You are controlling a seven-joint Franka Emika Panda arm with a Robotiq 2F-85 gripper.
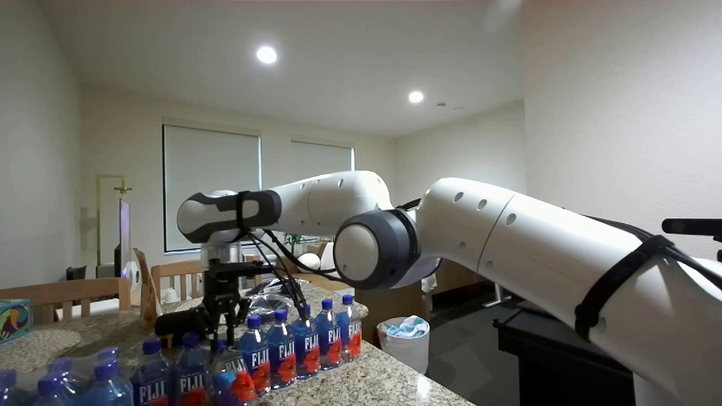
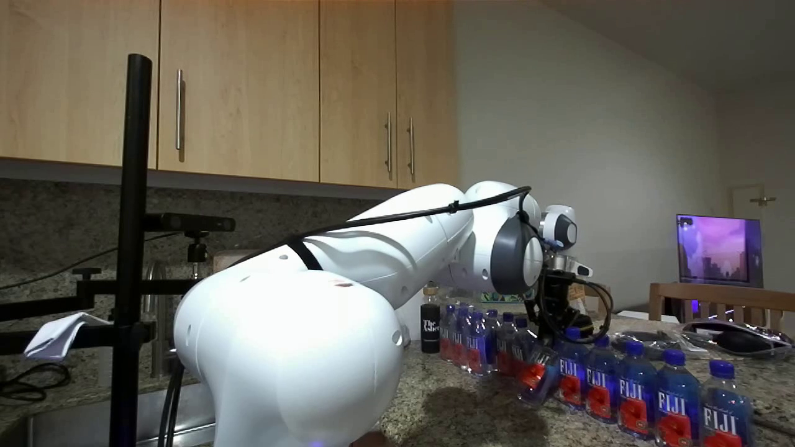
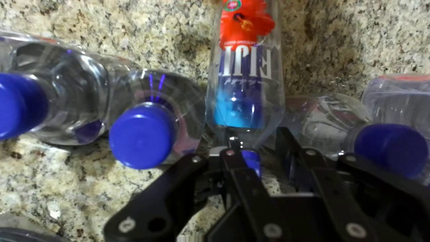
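A row of clear water bottles with blue caps runs along the granite counter. One bottle [image 3: 246, 86] in that row leans well over, its base towards the near side; the same tilted bottle [image 2: 538, 379] shows in the second exterior view. My gripper points down at its neck end. The fingers stand apart, with the blue cap [image 3: 253, 158] partly visible in the gap between them and partly covered by one finger. Whether either finger touches the bottle I cannot tell. In exterior view 1 the gripper [image 1: 221, 331] reaches down among the bottle tops.
Upright bottles [image 3: 141, 135] stand close on both sides of the leaning one. A black bottle [image 2: 430, 325] is at the row's far end in exterior view 2. Plastic-wrapped bottles [image 1: 101, 385] sit at the lower left. Bare counter [image 1: 379, 385] lies in front of the row.
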